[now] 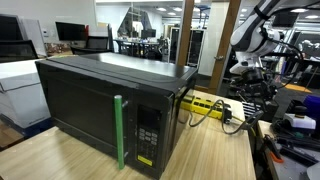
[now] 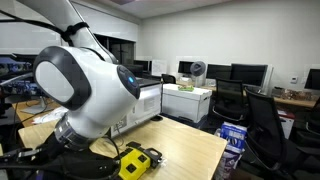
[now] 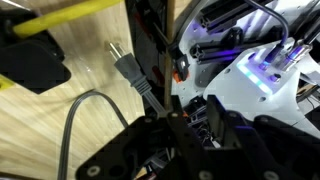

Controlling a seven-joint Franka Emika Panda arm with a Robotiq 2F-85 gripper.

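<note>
A dark plug point(image 3: 124, 64) with a cord lies near the table edge in the wrist view, its metal prongs showing. My gripper point(image 1: 258, 94) hangs beyond the right edge of the table in exterior view 1, below the white arm. Dark gripper parts crowd the bottom of the wrist view, and how far apart the fingers stand is unclear. Nothing shows held there, and the plug lies clear of those parts. In exterior view 2 the arm's white body fills the left side, and dark parts of the gripper show below it.
A black microwave point(image 1: 105, 105) with a green strip point(image 1: 119, 130) takes up much of the wooden table point(image 1: 215, 150). Behind its right side sits a yellow-and-black power strip point(image 1: 202, 105). Off the table's right edge lies clutter, including a white object point(image 1: 300, 122). The front right tabletop is clear.
</note>
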